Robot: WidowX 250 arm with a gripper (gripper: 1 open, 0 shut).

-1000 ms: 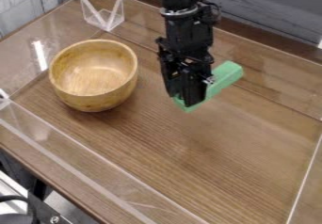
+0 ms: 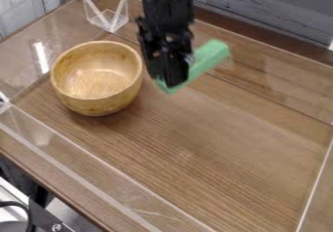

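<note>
My gripper (image 2: 169,60), dark and partly blurred, hangs over the upper middle of the table, shut on a light green object (image 2: 198,68) that angles up to the right. A pale wooden bowl (image 2: 93,80) sits on the left, just beside the gripper. The exact contact between fingers and green object is blurred.
A clear wire-like or plastic item (image 2: 107,12) stands at the back left, with another clear item at the left edge. The wooden table (image 2: 196,168) is bare across the front and right. A raised edge runs along the back right.
The gripper and green object have moved left and up in the view, toward the bowl's right side. The bowl stays in about the same place.
</note>
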